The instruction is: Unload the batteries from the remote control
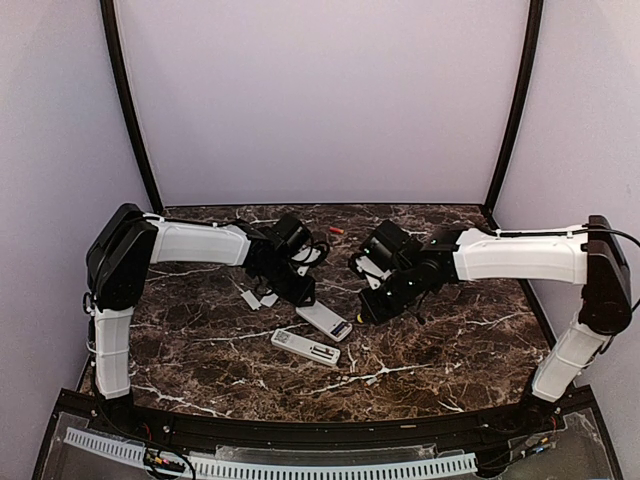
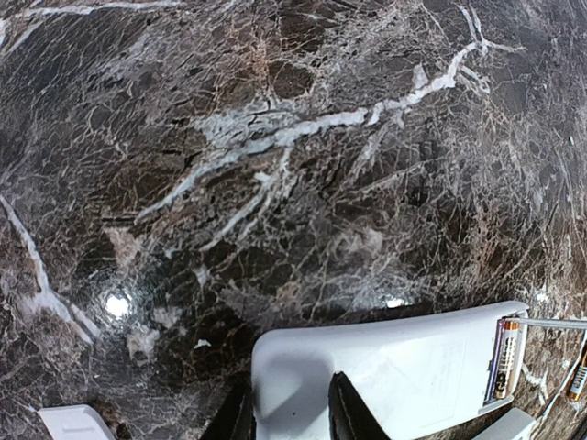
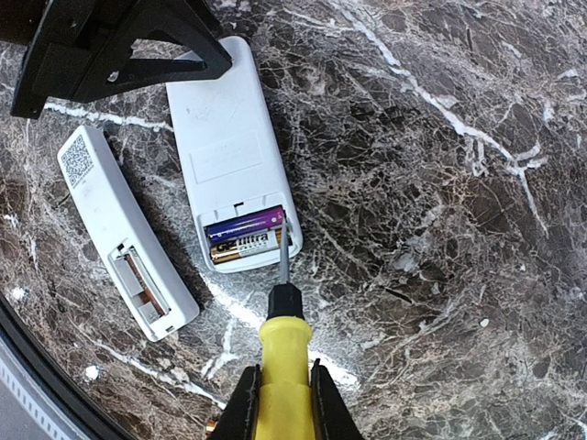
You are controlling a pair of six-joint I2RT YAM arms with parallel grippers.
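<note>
The white remote control (image 3: pixel 223 128) lies back up with its battery compartment bare. A purple battery (image 3: pixel 246 225) and a copper-and-white battery (image 3: pixel 244 246) sit side by side in it. At the remote's opposite end, my left gripper is shut on its body, one finger (image 2: pixel 343 408) showing over the white shell. My right gripper is shut on the yellow handle of a screwdriver (image 3: pixel 286 344). The metal tip reaches the compartment's right side, at the ends of the batteries; whether it touches them I cannot tell.
A second, narrower remote (image 3: pixel 119 220) with an open compartment lies alongside. Two small white pieces, one a cover (image 1: pixel 250 299), rest left of the remotes. A red object (image 1: pixel 336 230) lies far back. The table's right half is largely clear.
</note>
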